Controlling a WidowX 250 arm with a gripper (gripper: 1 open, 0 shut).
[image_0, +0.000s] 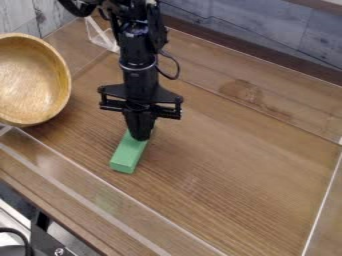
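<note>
My black gripper hangs from the arm at the centre-left, low over a green rectangular block lying on the wooden floor of the tray. The gripper's body covers the block's upper end, where it is shut on it; the fingertips are mostly hidden.
A tan wooden bowl sits at the left. A clear plastic item lies at the back left. The wooden surface to the right is clear, bounded by pale walls at the back and right.
</note>
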